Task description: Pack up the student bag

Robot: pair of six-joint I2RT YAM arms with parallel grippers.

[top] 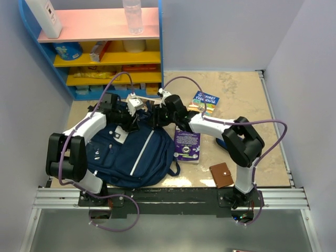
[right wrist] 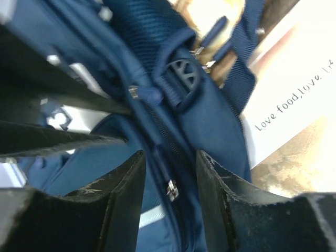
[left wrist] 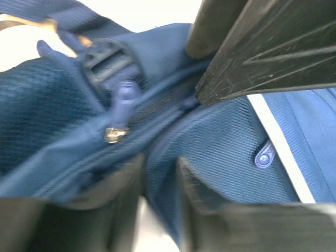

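Note:
A navy backpack (top: 113,165) lies flat on the left of the table. Both grippers are close together at its top end. In the left wrist view, my left gripper stands part open over the zip seam; a blue zipper pull (left wrist: 124,107) hangs ahead, apart from its fingers. The right gripper's dark fingers (left wrist: 273,50) reach in from the upper right. In the right wrist view, my right gripper is part open, with a zipper pull (right wrist: 167,176) visible between its fingers, not clearly touched. Another pull (right wrist: 148,94) sits further up the seam.
Right of the bag lie a purple book (top: 187,146), a treehouse book (top: 211,100), a blue item (top: 221,142) partly under the right arm, and a brown wallet (top: 221,175). A shelf unit (top: 107,59) stands behind. The table's far right is clear.

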